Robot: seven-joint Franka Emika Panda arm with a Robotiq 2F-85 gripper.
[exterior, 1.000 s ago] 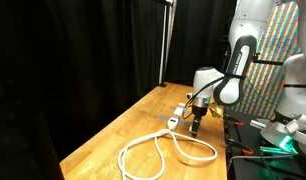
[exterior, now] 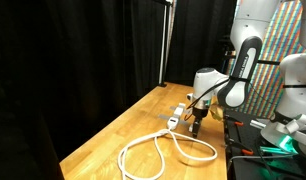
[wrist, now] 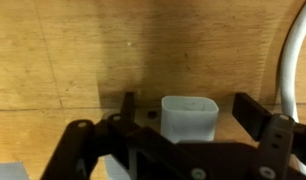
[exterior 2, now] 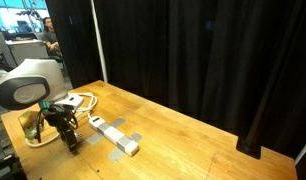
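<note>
My gripper stands open, pointing down at the wooden table. A pale block end (wrist: 189, 117), with a small dark round mark in the wood beside it, shows between its fingers in the wrist view; neither finger touches the block. In exterior view 1 the gripper (exterior: 194, 129) is low over the table, just right of a white block (exterior: 176, 117). Exterior view 2 shows the gripper (exterior 2: 71, 142) left of a row of white blocks (exterior 2: 113, 133). What lies directly beneath the gripper is hidden in both exterior views.
A white cable (exterior: 124, 150) loops across the table's near part and passes right of the gripper in the wrist view. Flat grey patches (exterior 2: 115, 155) mark the wood near the blocks. The table (exterior 2: 208, 147) is bare toward the right in exterior view 2.
</note>
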